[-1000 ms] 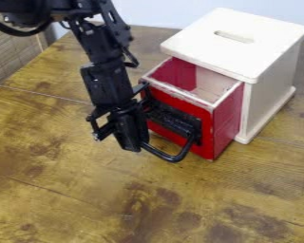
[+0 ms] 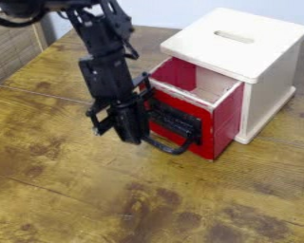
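Observation:
A white cabinet (image 2: 254,46) with a slot in its top has a red-fronted drawer (image 2: 224,128) pulled out, its white interior visible and apparently empty. My black gripper (image 2: 167,128) is at the drawer's front, low over the table, its dark parts against the red panel around a black area that may be the handle. Whether its fingers are open or shut is unclear.
The wooden table (image 2: 91,190) is clear in the foreground and to the left. A tiled surface (image 2: 9,52) lies at the upper left edge.
My gripper has shifted very slightly at the drawer front; the drawer looks unmoved.

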